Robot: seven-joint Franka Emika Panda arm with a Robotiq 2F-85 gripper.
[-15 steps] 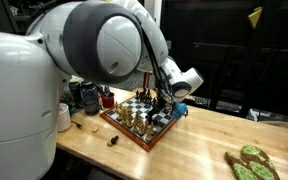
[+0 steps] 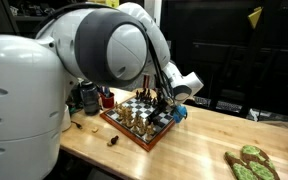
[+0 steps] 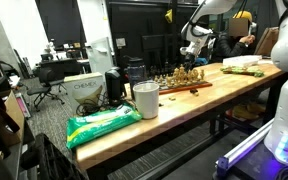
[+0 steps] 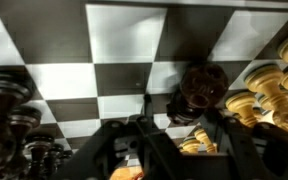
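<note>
In the wrist view my gripper is low over a chessboard (image 4: 124, 77), its black fingers apart and pointing at the squares. A dark, round-topped chess piece (image 4: 202, 86) stands by the right-hand finger, toward the gap; whether the finger touches it cannot be made out. Board squares show between the fingers. Exterior view 1 has the gripper (image 2: 166, 101) over the right side of the framed board (image 2: 134, 142), partly behind the arm and pieces.
Light wooden pieces (image 4: 276, 85) crowd the wrist view's right side, and dark pieces (image 4: 9, 92) its left. Beside the board are a red cup (image 2: 107, 99) and a loose dark piece (image 2: 113, 141). A green patterned item (image 2: 251, 163) lies on the right; table between is clear.
The arm has shifted slightly in exterior view 1, while its hand stays over the same part of the board. No chess piece has visibly moved.
</note>
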